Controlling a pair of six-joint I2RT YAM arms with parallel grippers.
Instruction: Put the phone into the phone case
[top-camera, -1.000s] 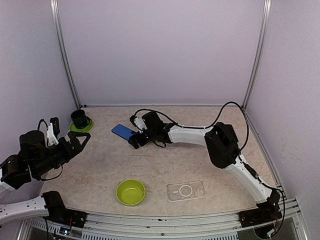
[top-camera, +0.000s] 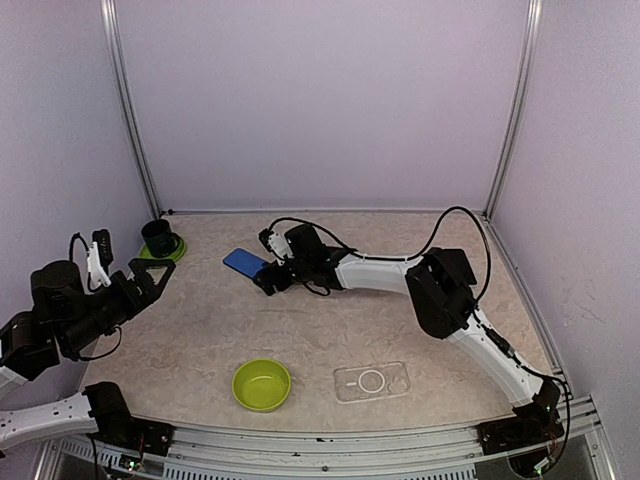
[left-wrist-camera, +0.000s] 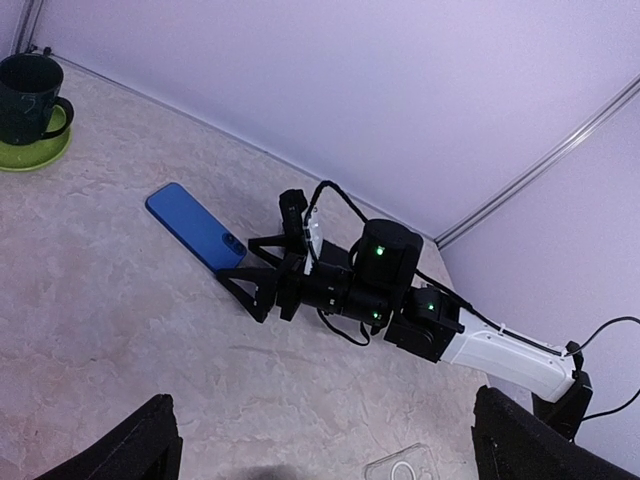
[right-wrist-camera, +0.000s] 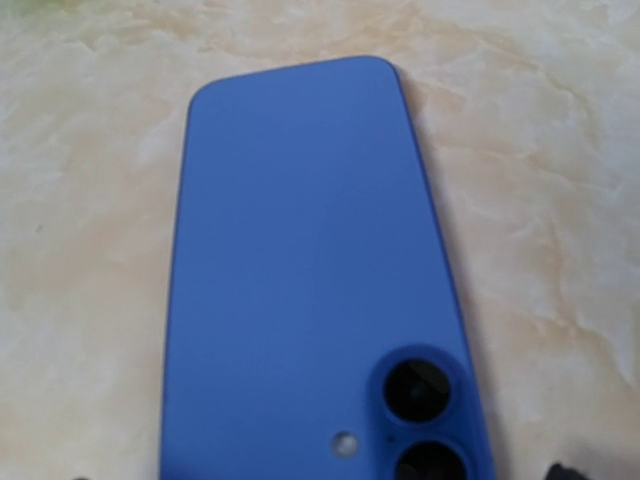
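The blue phone (top-camera: 243, 262) lies flat on the table toward the back, its camera end under my right gripper (top-camera: 268, 276), whose open fingers are down at that end. The right wrist view shows the phone (right-wrist-camera: 300, 240) up close, back upward with two lenses at the near end. A clear phone case (top-camera: 371, 381) with a ring on it lies at the front right. My left gripper (top-camera: 152, 277) hangs open above the left side, empty and away from both.
A dark mug (top-camera: 158, 236) on a green saucer (top-camera: 174, 250) stands at the back left. A green bowl (top-camera: 261, 385) sits at the front, left of the case. The middle of the table is clear.
My left gripper has shifted slightly left over the last second. My right gripper is nearly where it was, and the phone has not visibly moved.
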